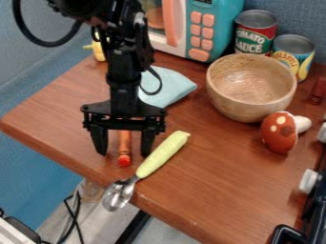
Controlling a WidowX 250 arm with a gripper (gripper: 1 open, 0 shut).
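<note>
My black gripper (124, 143) hangs low over the table's left-centre, fingers spread open on either side of an orange stick (125, 157) that lies on the wood pointing toward the front edge. Just right of it lies a spoon (167, 150) with a pale yellow handle, its metal head at the front edge. A light blue cloth (173, 88) lies behind the gripper. Whether the fingertips touch the tabletop is unclear.
A wooden bowl (251, 88), two cans (254, 33), a toy microwave (190, 28) and a red-and-white mushroom-like object (279, 132) stand right and behind. Dark equipment (296, 238) sits at the right edge. The left of the tabletop (51, 121) is clear.
</note>
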